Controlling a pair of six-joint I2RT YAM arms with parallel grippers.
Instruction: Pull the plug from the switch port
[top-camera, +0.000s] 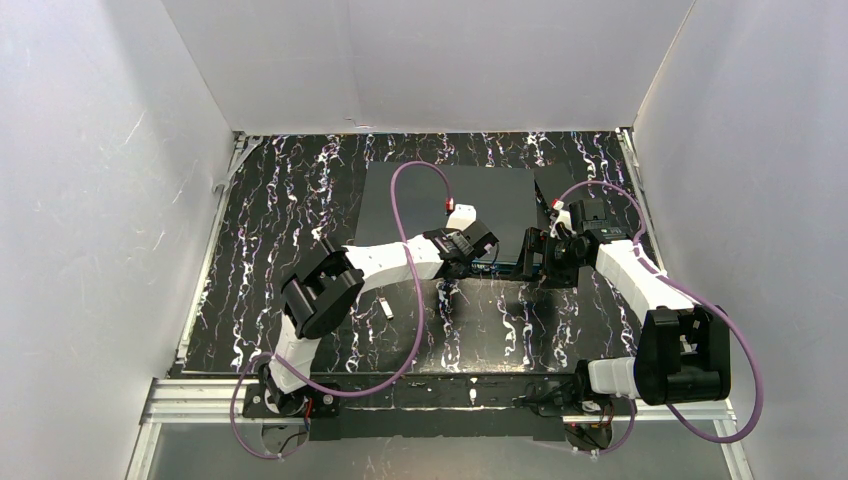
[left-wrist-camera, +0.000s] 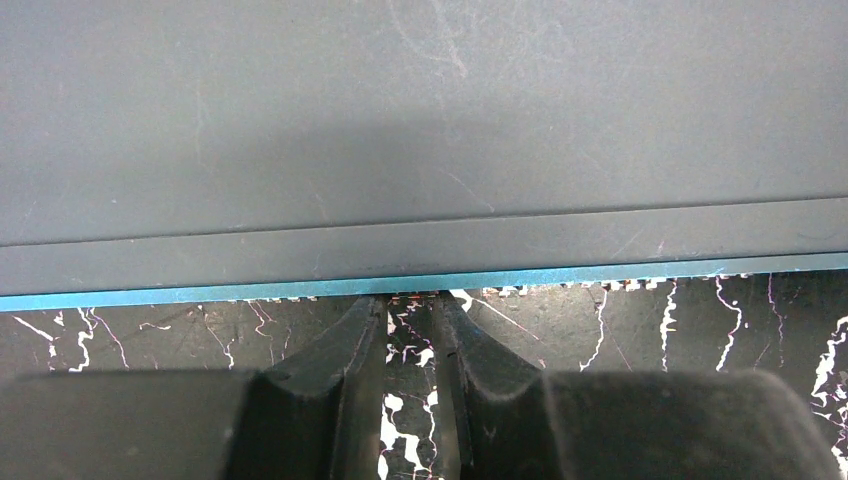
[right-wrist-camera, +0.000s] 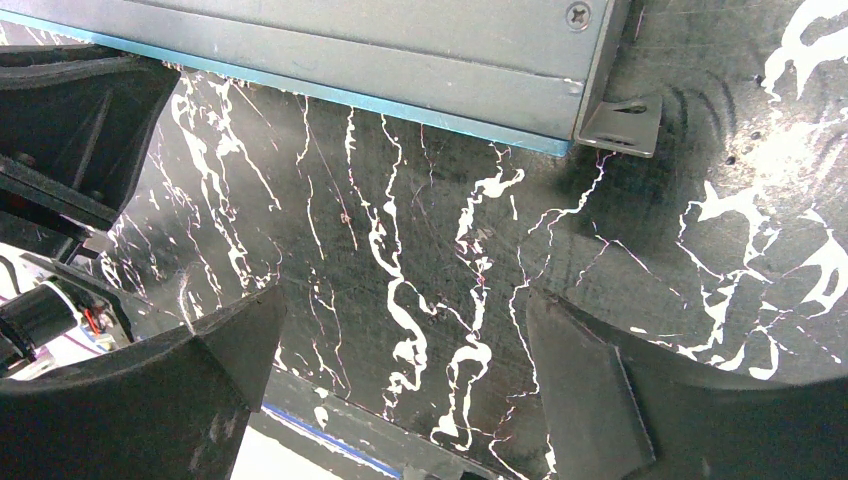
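Observation:
The dark grey switch (top-camera: 490, 190) lies on the marbled table, its blue-edged front (left-wrist-camera: 430, 283) crossing the left wrist view. At that front edge my left gripper holds its fingers (left-wrist-camera: 350, 390) a narrow gap apart. Table shows through the gap, and I make out no plug between the fingertips. A row of ports (left-wrist-camera: 615, 285) peeps out under the edge; most of the port face is hidden from above. My right gripper stands wide open over bare table, in front of the switch's right end, with nothing between its fingers.
A small white piece (top-camera: 387, 308) lies loose on the table, left of centre. A metal bracket (right-wrist-camera: 622, 125) juts from the switch's right end. Purple cables (top-camera: 418, 320) loop over both arms. Clear table lies in front of the switch.

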